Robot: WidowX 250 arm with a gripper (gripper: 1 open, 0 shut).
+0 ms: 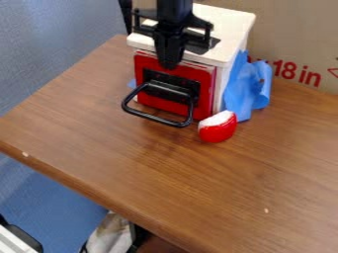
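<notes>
My gripper (171,49) hangs at the top centre, low over the front edge of a small appliance with a white top (218,22) and red front (199,79). A black wire handle (142,113) juts from a dark panel on that front. Whether the gripper is open or shut is unclear. A red and white rounded object (218,128) sits on the table right of the handle.
A blue cloth-like item (246,89) lies along the appliance's right side. A cardboard box (301,40) stands behind. The wooden table (158,188) is clear in front, with its left edge running diagonally.
</notes>
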